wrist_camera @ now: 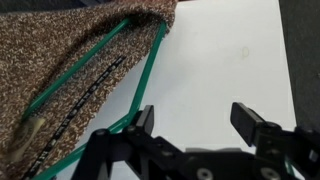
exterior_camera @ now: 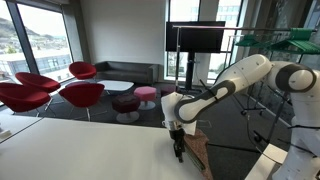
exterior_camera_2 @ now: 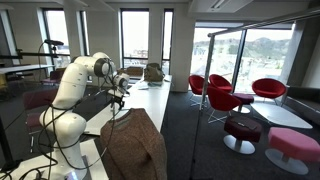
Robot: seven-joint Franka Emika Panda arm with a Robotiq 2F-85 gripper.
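Observation:
Brown knitted cloth (wrist_camera: 95, 62) fills the left and upper left of the wrist view, with a green hanger (wrist_camera: 151, 72) lying in it and reaching out over the white table (wrist_camera: 205, 70). In that view my gripper is open, its fingers wide apart with only white table showing between them. The cloth and hanger are ahead and to the left of the fingers. From outside, my gripper (exterior_camera: 180, 155) points down low over the table's right end, beside the brown cloth (exterior_camera: 197, 150). The other exterior view shows the cloth (exterior_camera_2: 130, 145) large in front of the gripper (exterior_camera_2: 118, 105).
A rack with green hangers (exterior_camera: 300, 40) stands at the right. The white table (exterior_camera: 90, 150) is bare to the left of the arm. Red chairs (exterior_camera: 82, 94) and stools stand beyond it.

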